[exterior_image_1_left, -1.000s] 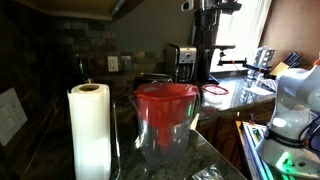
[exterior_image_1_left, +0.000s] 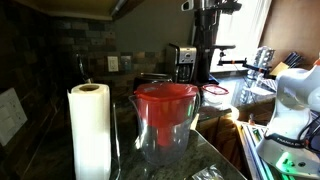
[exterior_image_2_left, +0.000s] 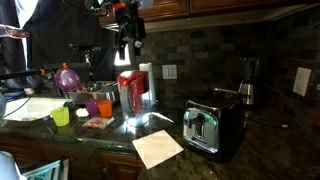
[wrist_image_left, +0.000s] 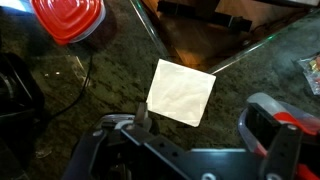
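Up in the air over the counter, my gripper stands open, its two fingers wide apart with nothing between them in the wrist view. Below it a square white paper or cloth (wrist_image_left: 180, 93) lies flat on the dark counter. The same square (exterior_image_2_left: 157, 148) shows in exterior view 2, in front of the silver and black toaster (exterior_image_2_left: 212, 126). A clear pitcher with a red lid (exterior_image_1_left: 165, 92) stands close to the camera in exterior view 1. From the other side, the gripper (exterior_image_2_left: 128, 46) hangs high above the counter, near the pitcher (exterior_image_2_left: 137, 98).
A paper towel roll (exterior_image_1_left: 90, 130) stands beside the pitcher. A red-lidded container (wrist_image_left: 72, 16) sits at the wrist view's top left. Several colourful cups, including an orange cup (exterior_image_2_left: 105, 107), stand by the sink side. An open drawer (wrist_image_left: 215, 35) lies beyond the counter edge.
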